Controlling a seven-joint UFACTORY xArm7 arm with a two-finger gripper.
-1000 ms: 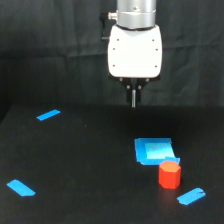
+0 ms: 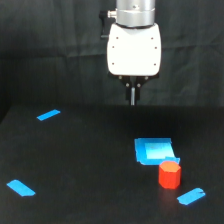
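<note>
A red block (image 2: 169,175) with a roughly hexagonal outline stands on the black table at the front right. Just behind it lies a blue square patch (image 2: 153,150), and the block overlaps the patch's front right corner in this view. High above the back of the table hangs my gripper (image 2: 132,98), pointing down below its white housing (image 2: 134,50). Its dark fingers look close together and small, so their state is unclear. No object shows at the fingertips. The gripper is well apart from the block.
Short blue strips mark the table: one at the back left (image 2: 49,115), one at the front left (image 2: 20,188), and one at the front right (image 2: 191,196). Dark curtains (image 2: 50,60) hang behind. The table's middle and left are free.
The arm and gripper show at most a very slight shift downward. The red block, the patch and the strips are unmoved.
</note>
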